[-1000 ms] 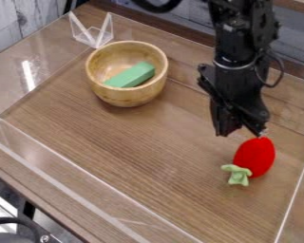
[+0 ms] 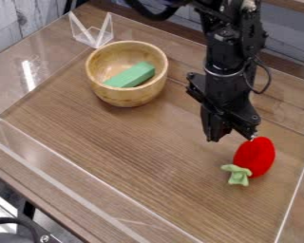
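My black gripper (image 2: pixel 218 125) hangs over the wooden table (image 2: pixel 117 171) right of centre, shut, with nothing visible between its fingers. Below and to its right lies a red object (image 2: pixel 254 155) with a pale green leafy top (image 2: pixel 238 175). At the upper left a wooden bowl (image 2: pixel 107 83) holds a green block (image 2: pixel 136 75).
A clear plastic or wire item (image 2: pixel 91 31) stands at the back left, behind the bowl. The middle and front left of the table are clear.
The gripper and arm have shifted slightly to the left. The red object and the bowl have not visibly moved.
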